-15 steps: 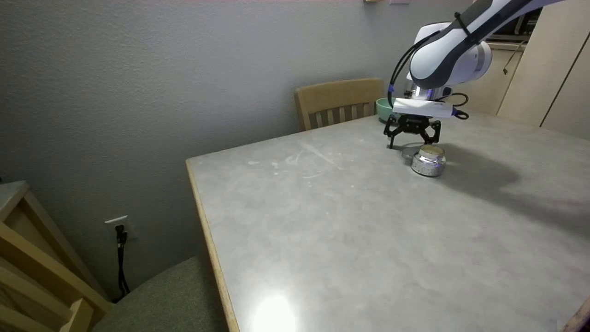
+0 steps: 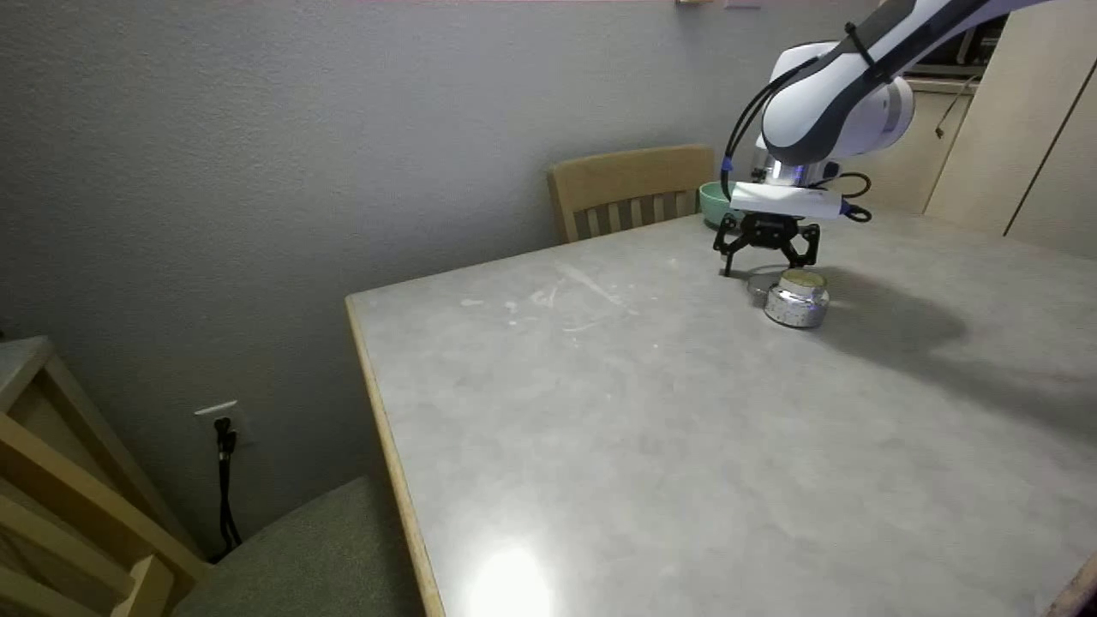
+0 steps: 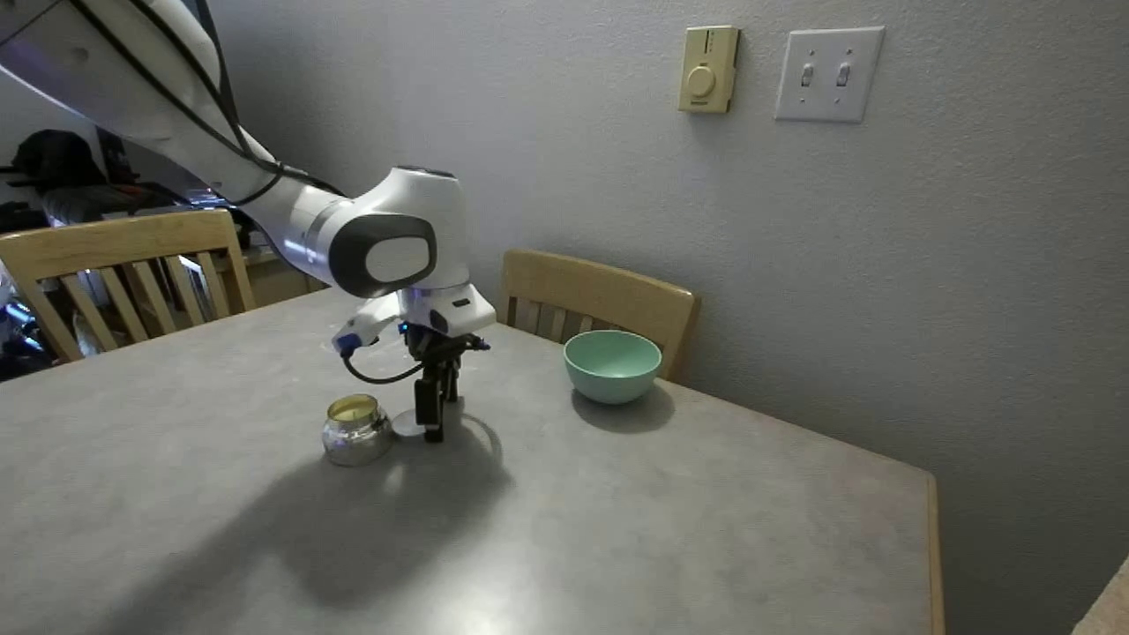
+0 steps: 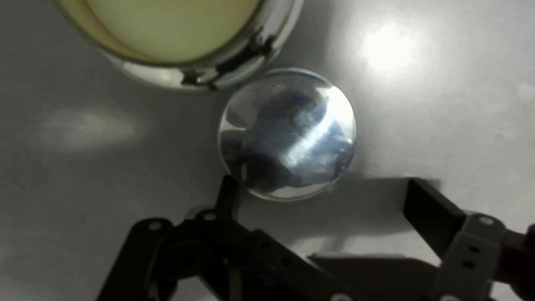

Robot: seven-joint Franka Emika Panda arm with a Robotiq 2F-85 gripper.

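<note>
My gripper is open and points down just above the table, its black fingers (image 4: 432, 215) wide apart with nothing gripped. Close in front of the fingertips lies a clear, shiny round disc (image 4: 288, 135), perhaps a lid, flat on the table; its lower left edge appears beside the left fingertip, and I cannot tell whether they touch. Beyond the disc stands a silvery jar (image 3: 356, 436) with pale yellow contents, upright and outside my fingers. In the first exterior view the jar (image 2: 797, 300) partly covers the disc.
A green bowl (image 3: 613, 366) stands near the table's edge, beyond the gripper from the jar. Wooden chairs (image 3: 598, 291) line the table. Much of the grey tabletop (image 2: 658, 442) is bare.
</note>
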